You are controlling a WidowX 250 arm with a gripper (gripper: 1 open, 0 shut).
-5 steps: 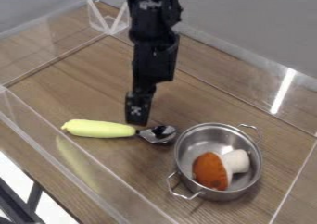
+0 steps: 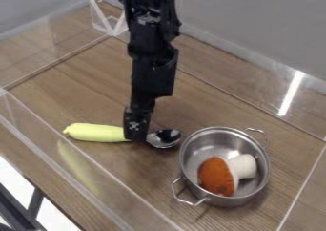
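My black gripper point(image 2: 137, 128) is lowered to the tabletop, its tips at the right end of the pale yellow handle of a metal spoon, whose bowl point(image 2: 165, 137) shows just to the right. I cannot tell whether the fingers are open or shut. A steel pot point(image 2: 193, 164) with two handles stands at the front right, holding an orange-brown piece point(image 2: 216, 178) and a white cylindrical piece point(image 2: 243, 166).
The wooden table point(image 2: 64, 87) is mostly clear at the back left and right of the arm. A clear low barrier runs along the front left, and pale walls close the back. A small white rack point(image 2: 107, 23) stands in the far left corner.
My gripper has moved down and slightly toward the front left, to where the spoon's yellow handle meets its neck. The objects look unmoved.
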